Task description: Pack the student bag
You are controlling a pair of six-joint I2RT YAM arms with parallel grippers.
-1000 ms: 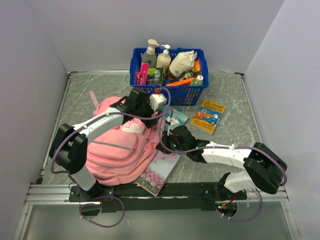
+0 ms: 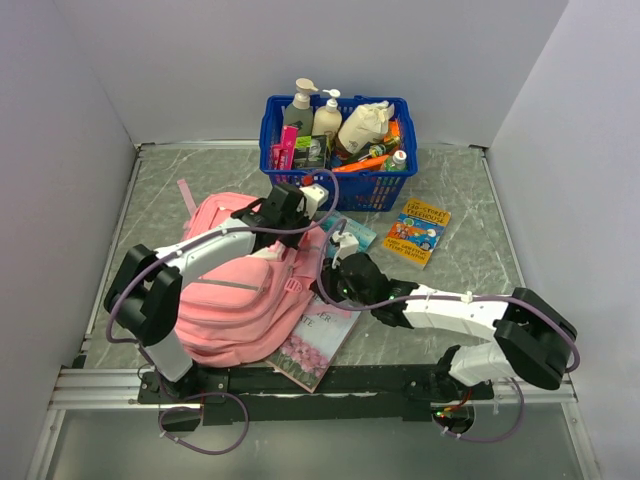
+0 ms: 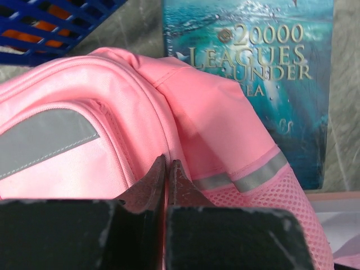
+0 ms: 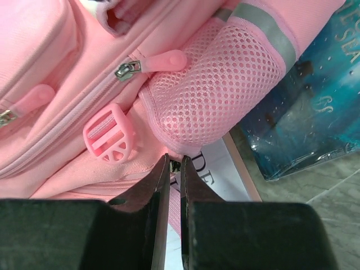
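A pink backpack [image 2: 225, 300] lies on the grey surface. My left gripper is shut on its piped seam at the upper part, beside the grey reflective strip. My right gripper is shut on a zip pull at the bag's side, just below the mesh pocket [image 4: 214, 90] and beside a pink buckle [image 4: 109, 135]. A teal book [image 3: 247, 112] lies beside the bag, partly under it in the top view. A pale book with pink flowers [image 2: 308, 350] lies below the bag's right side.
A blue basket [image 2: 390, 188] full of bottles, packets and other items stands at the back. A yellow book [image 2: 418, 232] lies right of it. Walls bound both sides. The surface at the right is mostly clear.
My left arm has shifted slightly at the bag's upper part from where it was about a second ago. The right arm is almost unmoved.
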